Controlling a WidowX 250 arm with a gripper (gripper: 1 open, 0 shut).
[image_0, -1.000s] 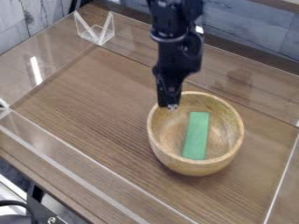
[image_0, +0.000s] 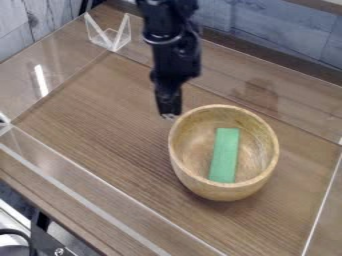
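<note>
A wooden bowl (image_0: 190, 160) sits on the table at the right of centre, with a green block (image_0: 225, 154) lying inside it. The dark robot gripper (image_0: 168, 105) hangs just behind and above the bowl's back-left rim. It is blurred; its fingers look close together, and nothing shows between them.
The wooden table (image_0: 94, 135) is clear on the left and in front. A clear acrylic stand (image_0: 110, 32) stands at the back left, and another transparent item is at the left edge. Dark cables lie at the lower left, off the table.
The arm has shifted a little to the left and is now blurred by motion. The bowl and green block look unmoved.
</note>
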